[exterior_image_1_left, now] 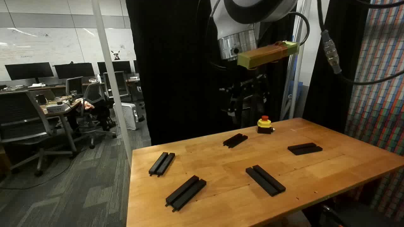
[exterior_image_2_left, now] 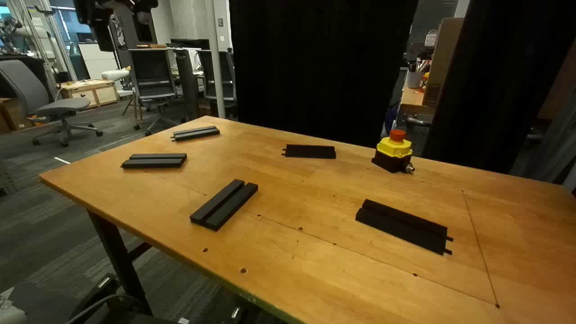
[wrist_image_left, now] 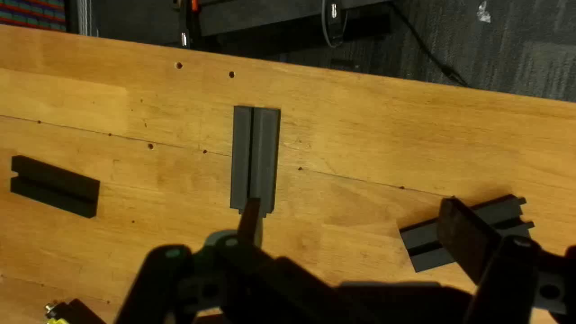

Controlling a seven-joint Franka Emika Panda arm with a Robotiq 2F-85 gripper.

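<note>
My gripper is open and empty, its two fingers wide apart in the wrist view. In the first exterior view the gripper [exterior_image_1_left: 246, 100] hangs well above the table's far side, dark against a black curtain. Several black grooved blocks lie flat and apart on the table. From above, one grooved block [wrist_image_left: 263, 156] has its near end just behind my left fingertip. Another grooved block [wrist_image_left: 426, 256] is partly covered by my right finger, and a third grooved block [wrist_image_left: 54, 194] lies at the far left. Two more blocks show in the exterior views, such as the left one [exterior_image_1_left: 162, 164].
A yellow emergency stop with a red button [exterior_image_2_left: 395, 151] stands near the table's back edge. Wide bare stretches of the wooden table [exterior_image_2_left: 302, 259] separate the blocks. Black curtains hang behind it, and chairs and desks stand farther off.
</note>
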